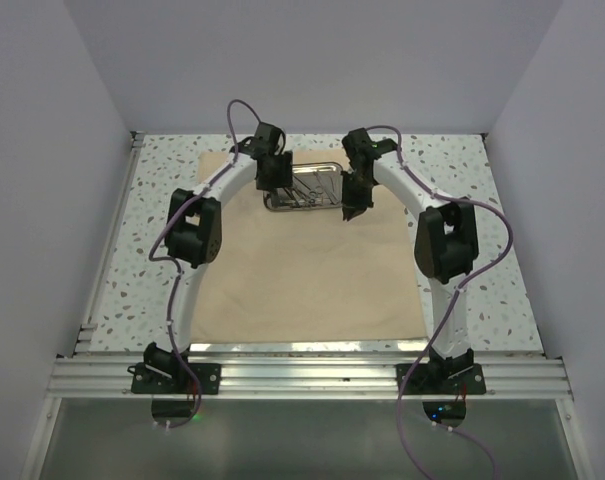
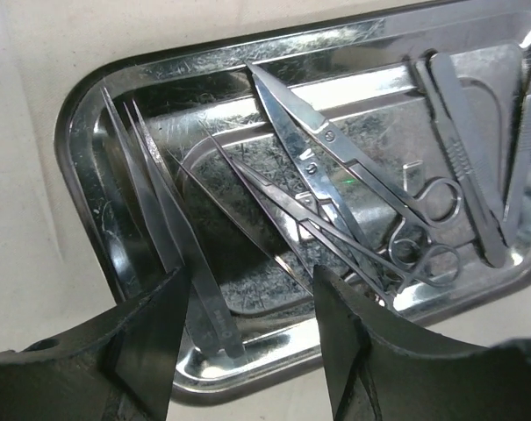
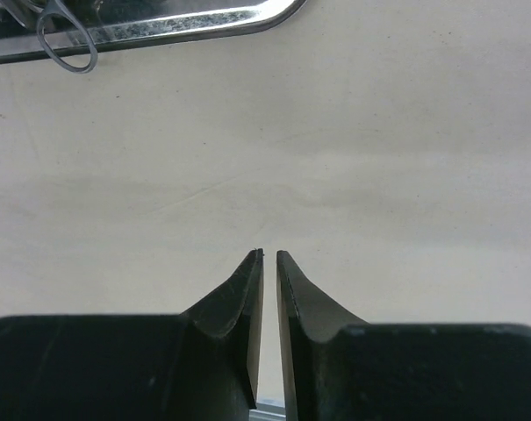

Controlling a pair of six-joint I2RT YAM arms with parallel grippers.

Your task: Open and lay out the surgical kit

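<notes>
A metal tray [image 1: 306, 209] lies on the beige cloth at the back, full of instruments. Large tweezers [image 2: 184, 235] rest along its left side in the left wrist view. Thin probes [image 2: 234, 219], several pairs of scissors [image 2: 313, 171] and scalpel handles [image 2: 462, 158] lie to their right. My left gripper is over the tray's left part, fingers well apart; the tweezers' blunt end shows between and below them. In the right wrist view my right gripper hangs over bare cloth, in front of the tray, a narrow empty gap between its fingers.
A scissors' finger ring [image 3: 69, 37] juts over the tray's front rim in the right wrist view. The beige cloth [image 1: 302, 280] in front of the tray is bare. Speckled table surface [image 1: 482, 270] shows on both sides.
</notes>
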